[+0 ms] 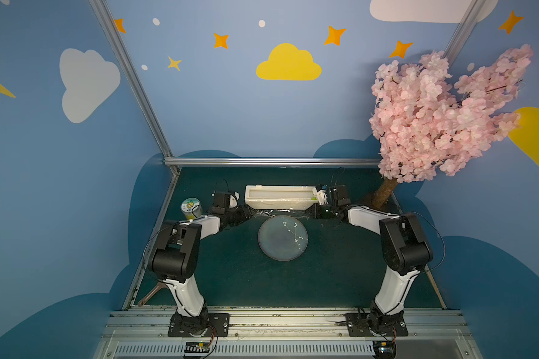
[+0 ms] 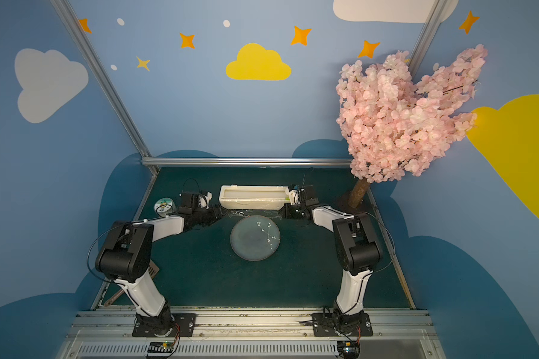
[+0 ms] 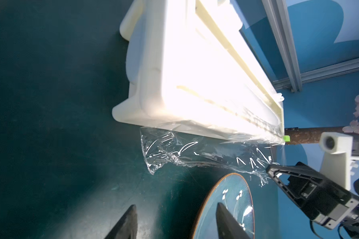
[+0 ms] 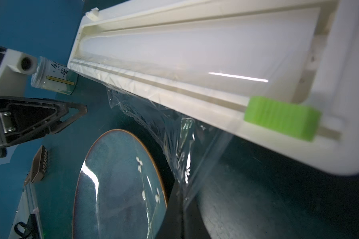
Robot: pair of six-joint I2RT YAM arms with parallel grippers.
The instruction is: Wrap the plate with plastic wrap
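Observation:
A long white dispenser box (image 1: 279, 203) stands at the back, with clear plastic wrap (image 3: 223, 153) hanging from its front edge. In front of it lies the round blue-grey plate (image 1: 275, 240) with white blossoms, uncovered. In the right wrist view the film gathers into a narrow fold down to my right gripper, whose fingers are shut on it. To the left of the plate, my left gripper has its fingers apart with nothing between them; the film's left corner hangs free above it in that view.
A green slider (image 4: 283, 117) sits on the dispenser's right end. A round canister (image 1: 191, 207) stands behind the left arm, and a brown slotted scoop (image 4: 38, 163) lies front left. The blossom tree (image 1: 389, 185) is back right. Table room is clear before the plate.

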